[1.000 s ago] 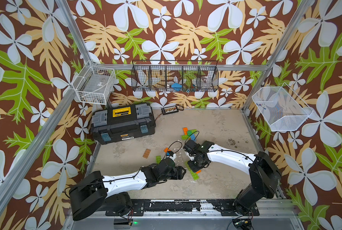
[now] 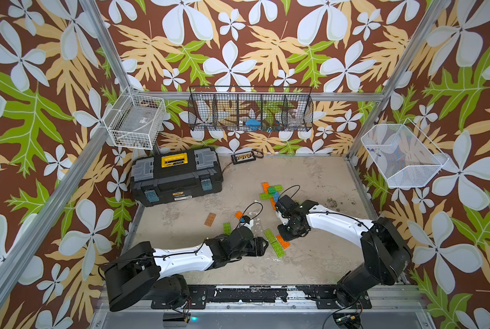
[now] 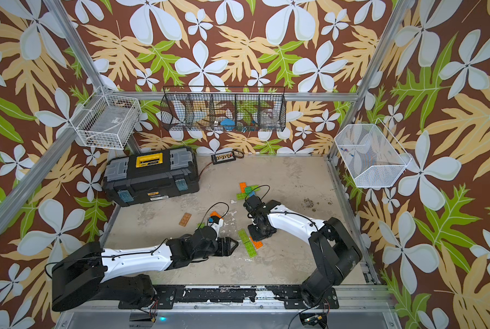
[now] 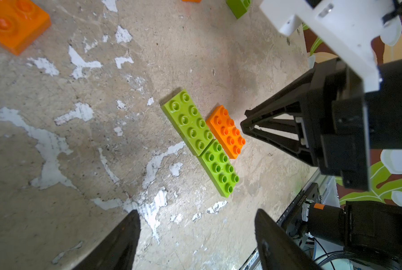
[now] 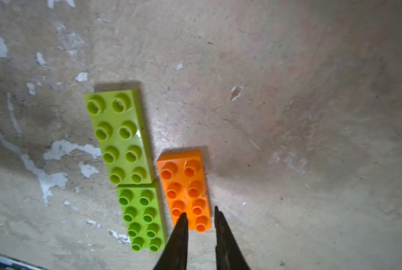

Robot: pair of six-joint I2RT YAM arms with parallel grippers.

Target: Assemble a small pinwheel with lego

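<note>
Two lime 2x4 bricks (image 5: 117,121) lie end to end on the floor, with an orange 2x4 brick (image 5: 183,180) alongside on their right. My right gripper is over the orange brick's right side in the left wrist view; its fingertips are close together with a narrow gap, and nothing clearly shows held. My left gripper is open above bare floor, left of the lime bricks. A cross of orange, green and blue bricks (image 2: 265,186) lies farther back, partly hidden by the right arm.
A black toolbox (image 2: 176,186) stands at back left, near a power strip (image 2: 243,157). Loose bricks and a brown plate (image 2: 209,219) lie left of centre. Wire baskets hang around the edges. The floor at front right is mostly clear.
My right gripper and arm have shifted to the right, uncovering more of the lime and orange bricks. The left arm has moved only slightly.
</note>
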